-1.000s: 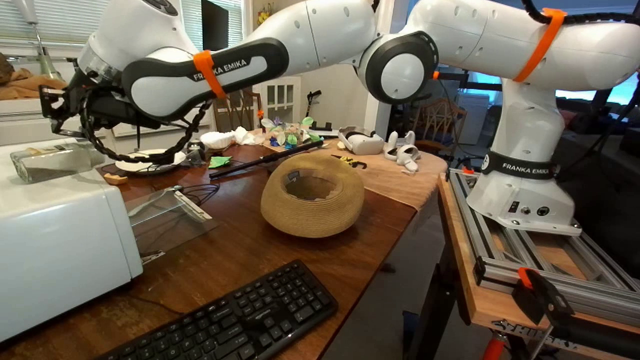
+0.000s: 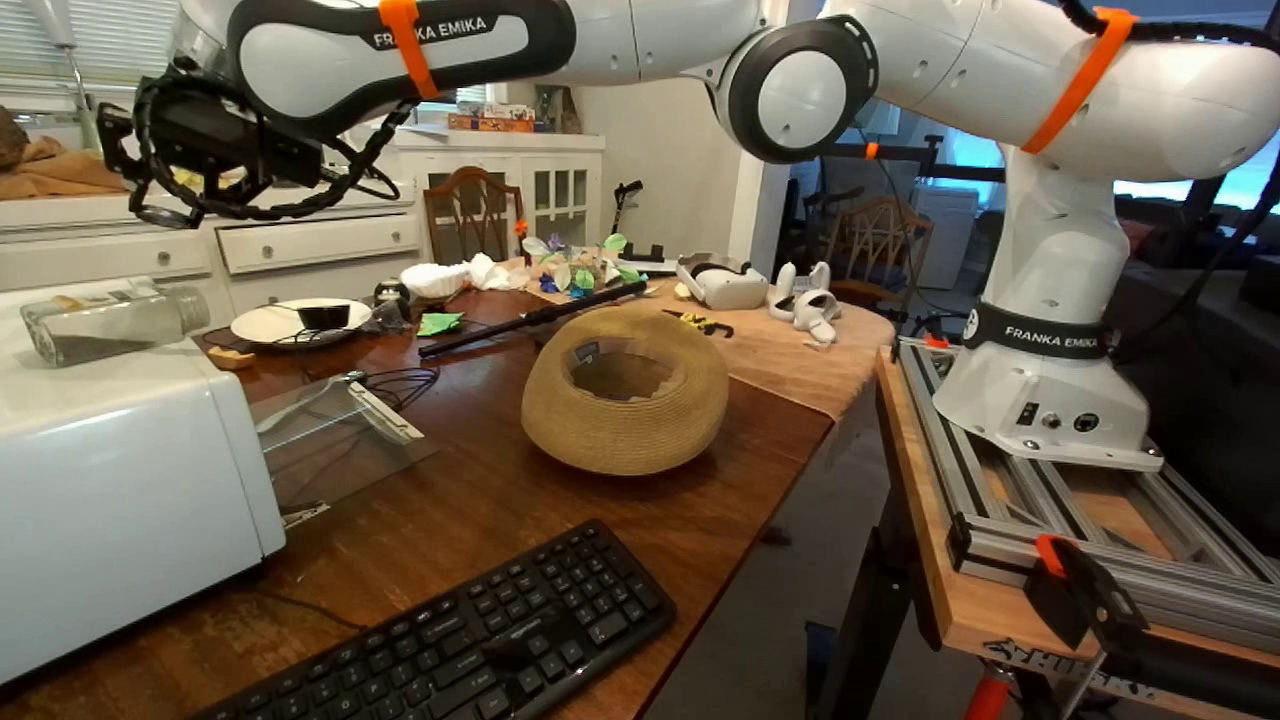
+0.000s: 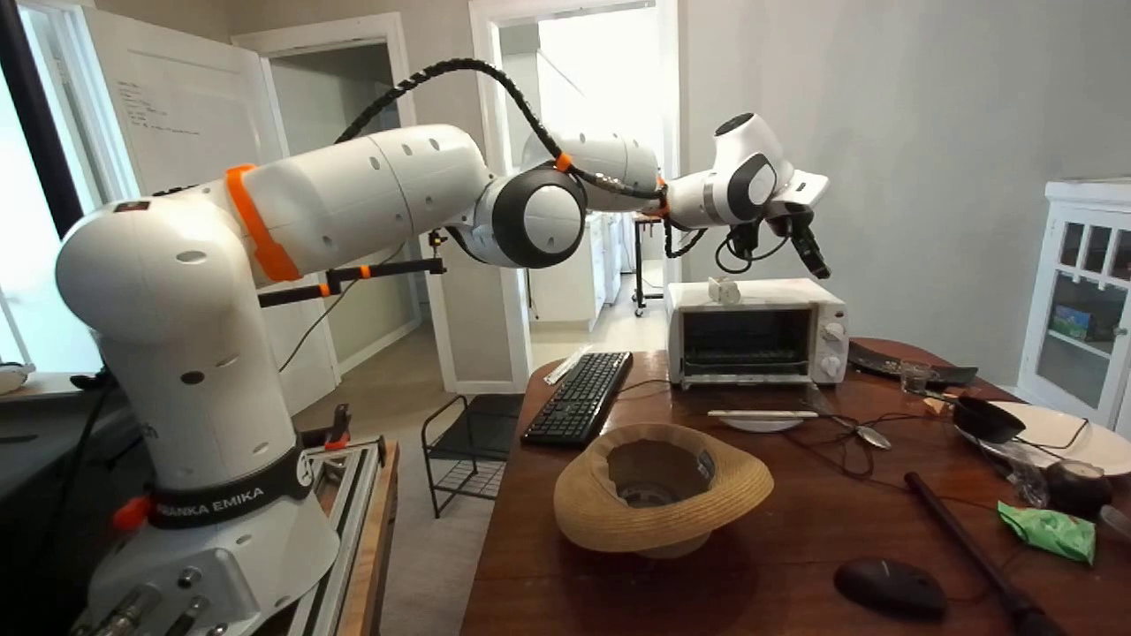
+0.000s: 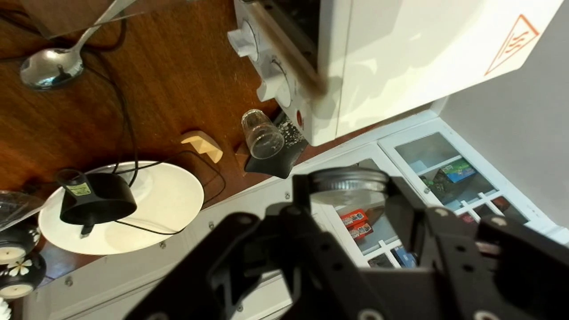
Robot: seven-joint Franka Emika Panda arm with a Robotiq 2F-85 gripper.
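Note:
In the wrist view my gripper is shut on a round metal-rimmed lid, which sits between the two dark fingers. The gripper hangs in the air above the white toaster oven and past its far side. A clear glass jar lies on its side on top of the oven, apart from the gripper. The jar looks small in exterior view 2, and there the lid is too small to make out.
On the table are an upturned straw hat, a black keyboard, a white plate with a black pan, a clear cup and a spoon. A clear glass panel lies between oven and hat.
The arm has risen, and my gripper has moved up and slightly right in exterior view 1, farther above the oven. Jar and hat stay put.

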